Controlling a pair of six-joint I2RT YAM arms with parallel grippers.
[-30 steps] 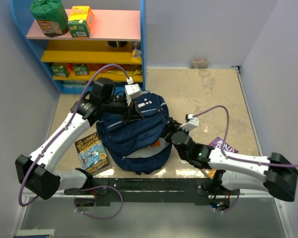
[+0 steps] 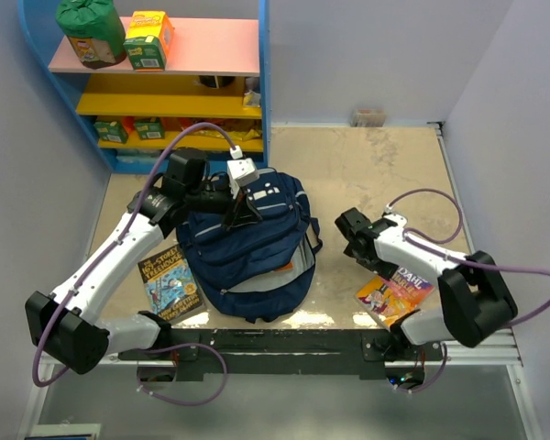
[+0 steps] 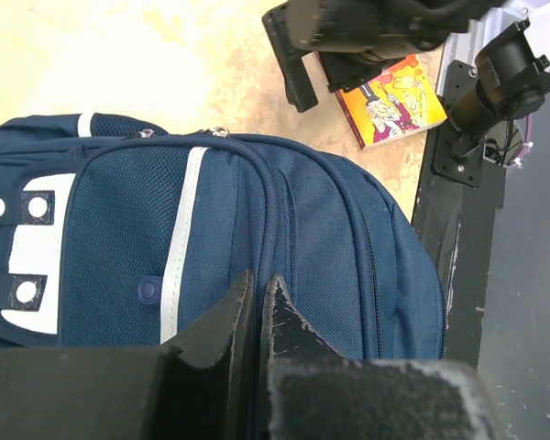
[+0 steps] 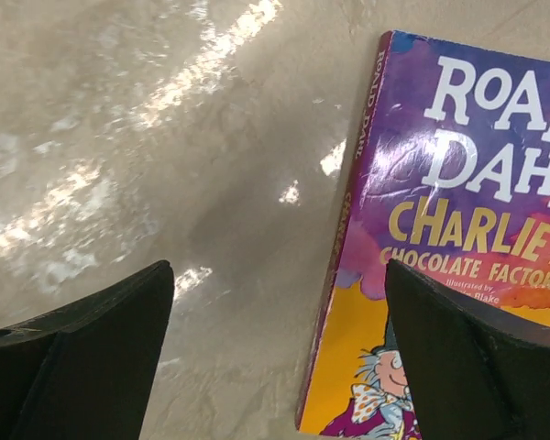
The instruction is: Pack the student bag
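Observation:
The navy backpack (image 2: 252, 257) lies in the middle of the table, with a pale opening at its lower right. My left gripper is shut on a fold of the backpack's fabric near its top. My right gripper stands open to the right of the bag, over bare table beside a Roald Dahl book (image 4: 440, 229), "Charlie and the Chocolate Factory", which lies flat at the right front. Another book (image 2: 170, 282) lies flat at the bag's front left.
A blue shelf unit (image 2: 170, 87) with boxes stands at the back left. A small clear container (image 2: 368, 118) sits at the back wall. The table's back right is clear; walls bound both sides.
My right gripper has moved right, away from the backpack's opening to near the book at the right front. The left arm and bag have hardly moved.

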